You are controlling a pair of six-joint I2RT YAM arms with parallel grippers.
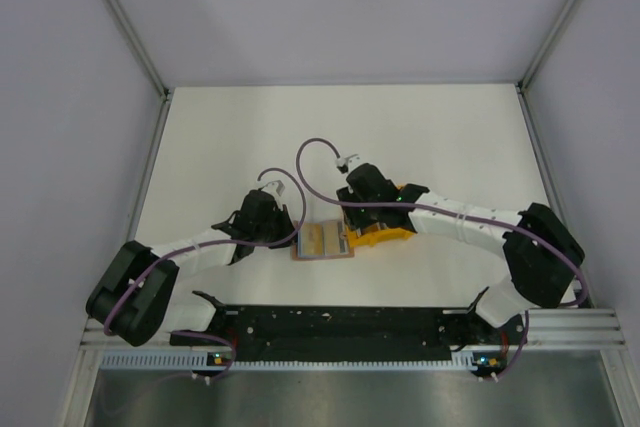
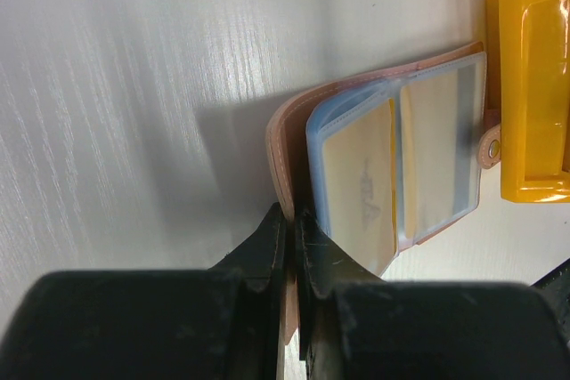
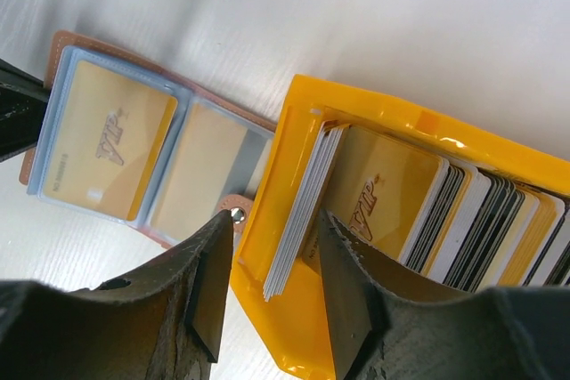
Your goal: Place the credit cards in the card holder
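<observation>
The brown card holder lies open and flat, with blue-edged clear pockets. My left gripper is shut on its left edge. A gold card sits in the pocket nearest that gripper; a paler pocket lies beside it, next to the snap tab. Several credit cards stand in a row in the yellow tray to the right. Over the tray's left end, my right gripper is open, its fingers apart on either side of a few leaning cards; it holds none of them.
In the top view the tray stands right against the holder's right side. White table is bare behind both. A dark strip runs along the front edge.
</observation>
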